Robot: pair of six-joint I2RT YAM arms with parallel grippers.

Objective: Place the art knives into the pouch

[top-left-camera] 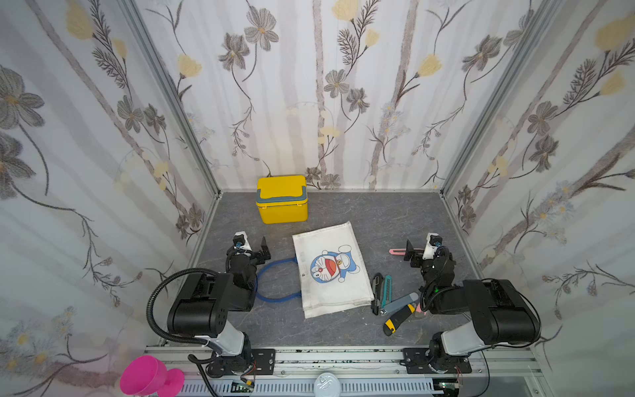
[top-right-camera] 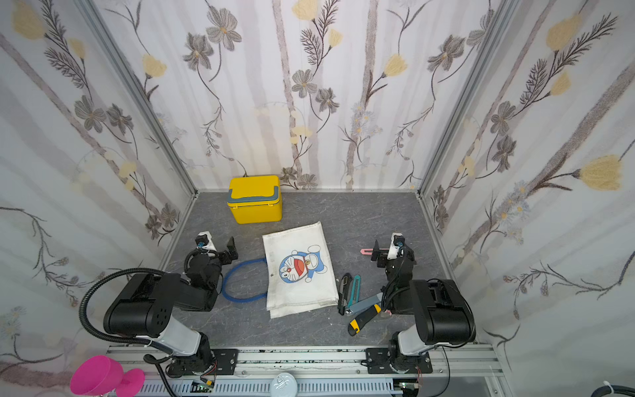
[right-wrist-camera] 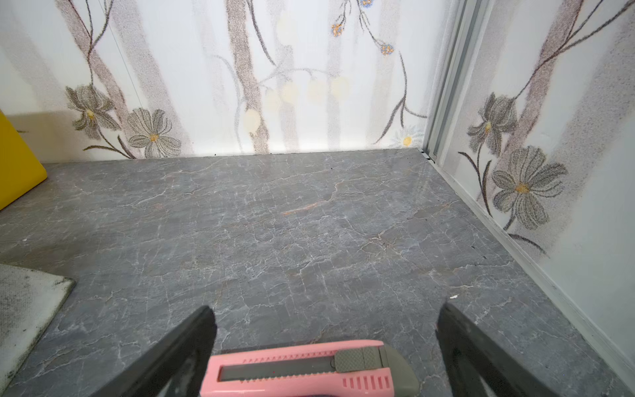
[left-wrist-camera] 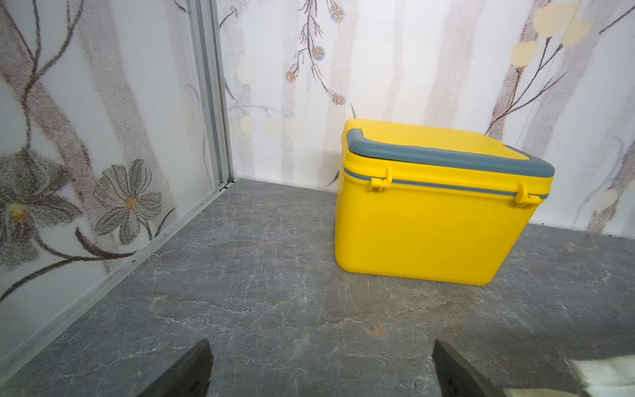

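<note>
The white pouch (top-left-camera: pixel 334 271) with a blue cartoon cat lies flat in the middle of the table, its blue strap (top-left-camera: pixel 274 299) looped out to the left. Several knives lie right of it: black (top-left-camera: pixel 377 293), teal (top-left-camera: pixel 387 289), grey-blue (top-left-camera: pixel 400 303) and black-yellow (top-left-camera: pixel 399 320). A pink knife (right-wrist-camera: pixel 297 370) rests on the table below my right gripper, which is open and empty. Left of the pouch, my left gripper is open with nothing between its fingers. Which one is the art knife I cannot tell.
A closed yellow cooler box (top-left-camera: pixel 283 199) stands at the back left, behind the pouch. Patterned walls enclose the table at the back and sides. Bare grey tabletop (top-left-camera: pixel 390 215) stretches across the back right. A pink cup-like object (top-left-camera: pixel 144 374) is outside the front edge.
</note>
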